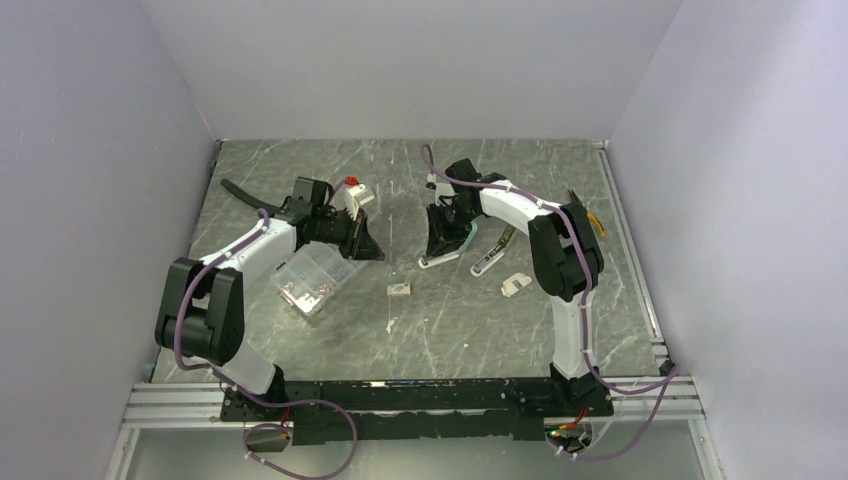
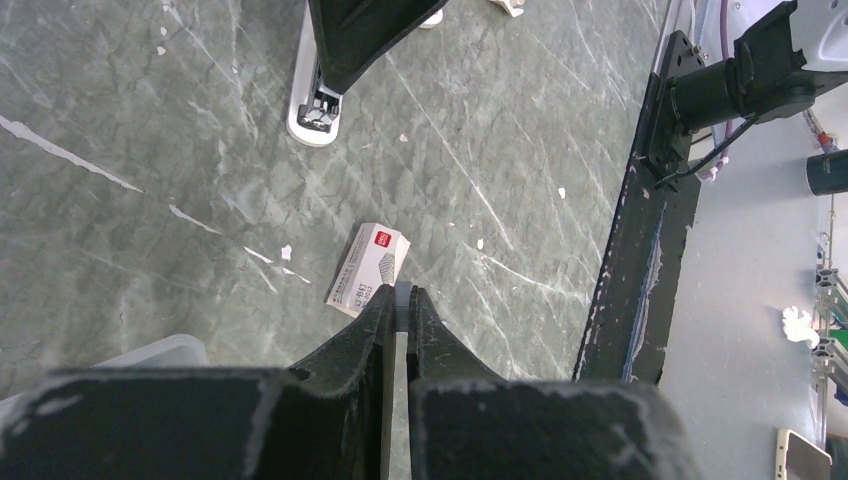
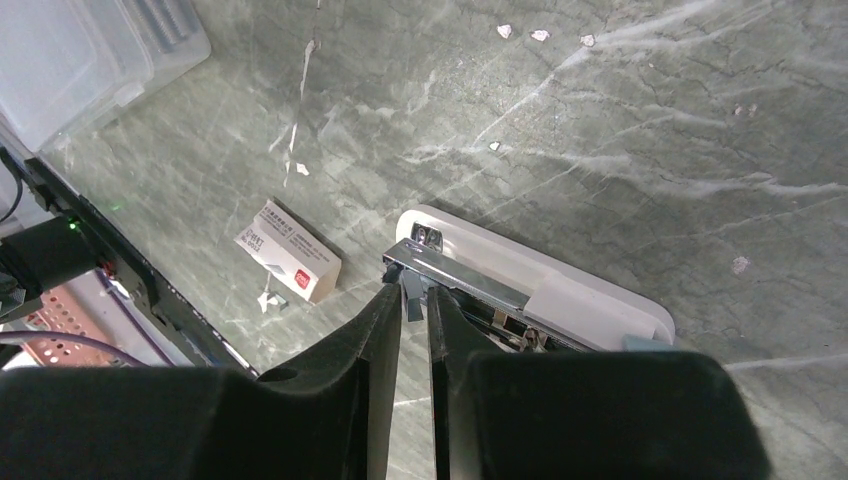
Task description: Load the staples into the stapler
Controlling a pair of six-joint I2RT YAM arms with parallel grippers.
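A white stapler (image 3: 590, 290) lies on the table with its metal channel exposed. My right gripper is over its front end, fingertips slightly apart around a small grey piece; whether they grip it is unclear. My left gripper hovers left of the stapler, shut on a small grey piece that looks like a staple strip. A white staple box (image 2: 362, 265) lies on the table below and between the grippers.
A clear compartment box (image 1: 300, 290) sits under the left arm. A second stapler (image 1: 488, 260), a small pale packet (image 1: 516, 285) and yellow-handled pliers (image 1: 594, 220) lie to the right. The front middle is mostly clear.
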